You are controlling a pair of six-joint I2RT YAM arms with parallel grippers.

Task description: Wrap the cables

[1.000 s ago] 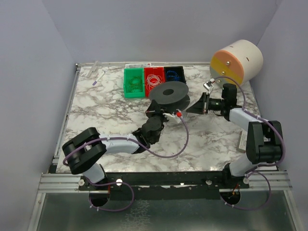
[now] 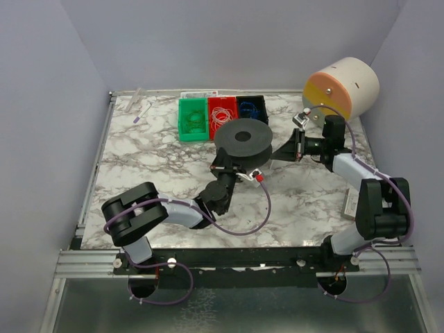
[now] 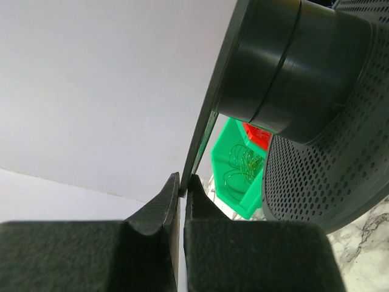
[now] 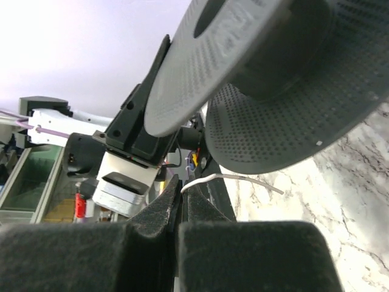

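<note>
A dark grey perforated spool (image 2: pixel 243 135) is held up over the middle of the table, tilted. My left gripper is shut on the thin rim of one spool flange, which rises from between its fingertips. To the spool's right, my right gripper is shut on a thin white cable (image 4: pixel 243 178), which arcs from the fingertips toward the spool. In the top view the left gripper's tips are partly hidden by the spool and its own body.
Behind the spool stand green (image 2: pixel 192 121), red (image 2: pixel 222 100) and black (image 2: pixel 251 104) bins with cables. A large cream cylinder (image 2: pixel 352 80) sits at the back right. The marble table (image 2: pixel 152 159) is mostly clear at the left.
The spool and left gripper have shifted slightly, with the spool's tilt changing. My right gripper has moved a little, staying to the spool's right.
</note>
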